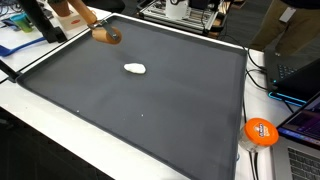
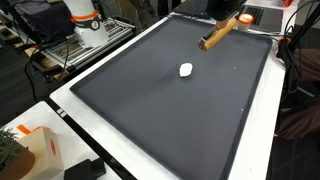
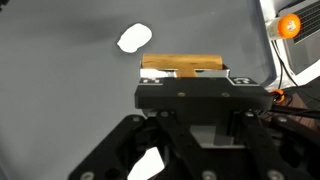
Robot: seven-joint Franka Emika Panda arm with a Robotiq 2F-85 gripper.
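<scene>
A light-brown, wood-coloured bar-like piece (image 3: 206,62) is held by my gripper, which is shut on it. The bar lies crosswise beyond the dark gripper body in the wrist view; the fingertips themselves are hard to make out. In exterior view 2 the brown piece (image 2: 218,35) hangs tilted above the far part of the grey board (image 2: 165,110). Exterior view 1 has the same piece (image 1: 106,34) at the upper left, over the board's edge. A small white rounded object (image 1: 135,68) lies on the board, apart from the held piece.
An orange-topped round container (image 1: 260,132) stands beside the board, near a laptop (image 1: 297,158). Cables (image 1: 255,65) run along that side. Most of the board is bare. A white-and-orange item (image 2: 40,148) sits at the near left corner in exterior view 2.
</scene>
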